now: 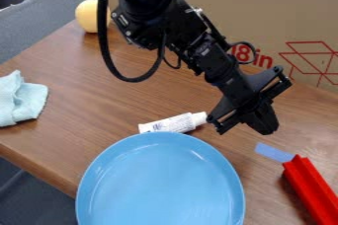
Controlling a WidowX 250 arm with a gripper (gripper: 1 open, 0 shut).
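Note:
My black gripper hangs over the wooden table at the right of centre, its tips pointing down and shut, with nothing visible between them. Just left of and below it lies a white tube. A round light-blue plate fills the lower middle, and a red elongated object lies at the right edge, beside a small piece of blue tape.
A pale blue cloth lies at the left edge. A yellow round object is at the back left, partly behind the arm. A cardboard box stands along the back. The table's left middle is clear.

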